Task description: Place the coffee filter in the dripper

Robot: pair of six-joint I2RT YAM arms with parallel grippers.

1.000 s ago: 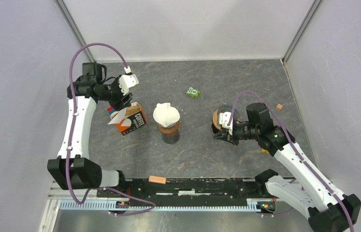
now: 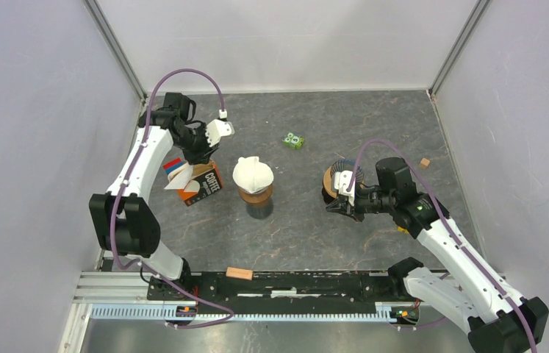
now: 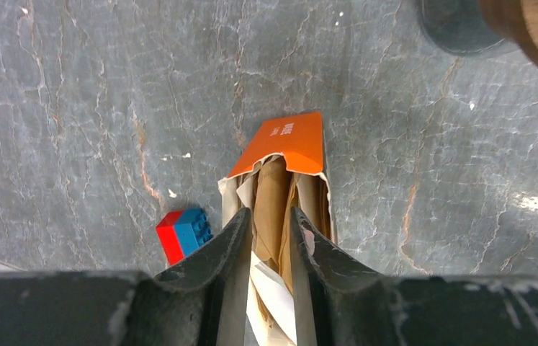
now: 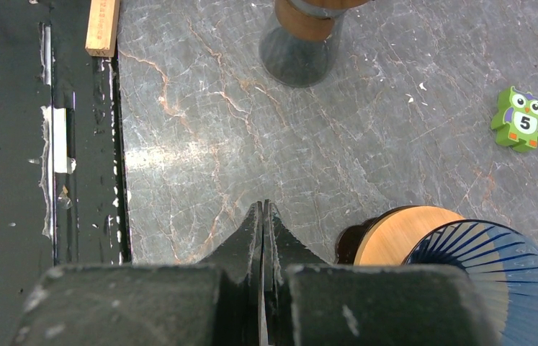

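Observation:
An orange filter box (image 2: 201,187) lies open at the left; inside, brown and white paper filters (image 3: 273,209) show in the left wrist view. My left gripper hangs over it, part open, nothing visibly held between the fingers. A white filter (image 2: 252,173) sits atop the wood-collared glass vessel (image 2: 259,206) at centre. A blue ribbed dripper (image 4: 510,288) rests at the right on a wooden base (image 4: 402,227). My right gripper is shut beside it, nothing between its fingertips.
A green owl block (image 4: 519,119) lies toward the back, a red-blue block (image 3: 183,234) beside the box, a wooden bar (image 2: 239,273) at the front edge. The grey table middle (image 2: 300,235) is otherwise clear.
My left gripper has moved right and shifted over the filter box. The right arm has stayed still.

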